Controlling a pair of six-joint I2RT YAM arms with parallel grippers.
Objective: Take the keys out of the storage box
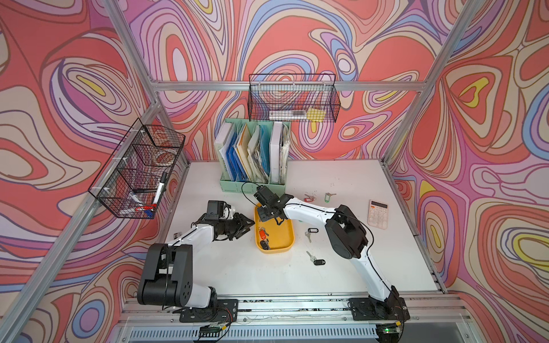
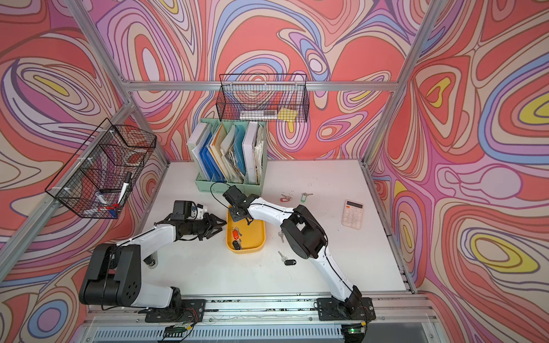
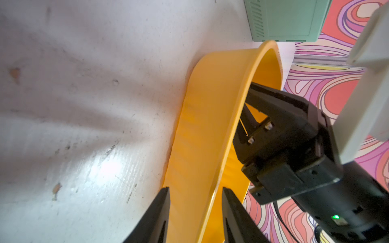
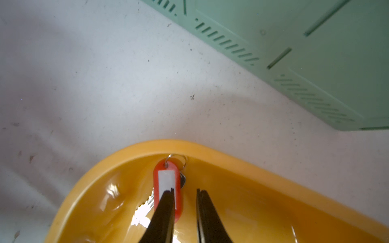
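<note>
The yellow storage box (image 1: pixel 291 242) sits on the table between my arms. Inside it, a red-tagged key (image 4: pixel 166 182) rests against the end wall, and a red-tagged key (image 1: pixel 262 233) and a black-tagged key (image 1: pixel 264 244) lie along its left side. My left gripper is at the box's left rim, one finger outside the wall and one inside, shut on that wall. Over the far end of the box, my right gripper is part open, nothing visible between its fingers; its left finger overlaps the red tag in the right wrist view.
A green file holder (image 1: pixel 251 187) stands just behind the box. Several keys, among them a black-tagged one (image 1: pixel 319 262) and a green-tagged one (image 1: pixel 327 197), lie right of the box. A pink calculator (image 1: pixel 378 214) is far right. The front table is clear.
</note>
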